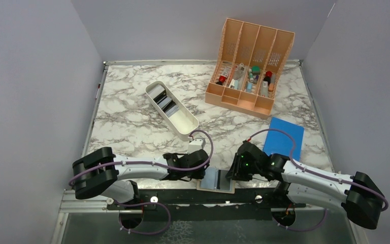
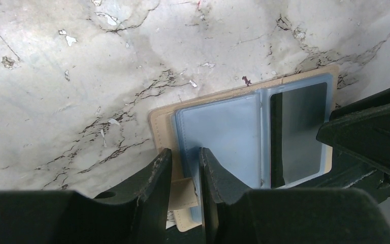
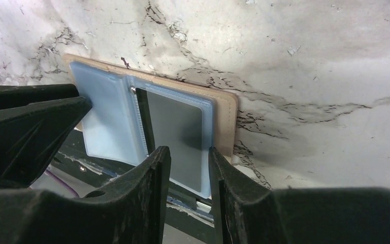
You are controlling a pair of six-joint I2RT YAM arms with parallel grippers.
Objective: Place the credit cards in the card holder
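Note:
The card holder [image 1: 216,190] lies spread open at the table's front edge, with a tan cover and blue clear sleeves. Its right-hand sleeve [image 3: 183,137] contains a dark grey card with a black strip; no card shows in the left-hand sleeve [image 2: 228,132]. My left gripper is over the holder's left edge, its fingers slightly apart, with a tan flap [image 2: 183,195] visible between them. Over the right edge stands my right gripper, a narrow gap between its fingers. More cards [image 1: 163,100] lie in the white tray [image 1: 185,122].
A tan organiser box [image 1: 238,104] with small bottles stands at the back right. A blue sheet [image 1: 287,134] lies right of centre, beyond the right arm. Marble table [image 1: 127,112] is bare on the left.

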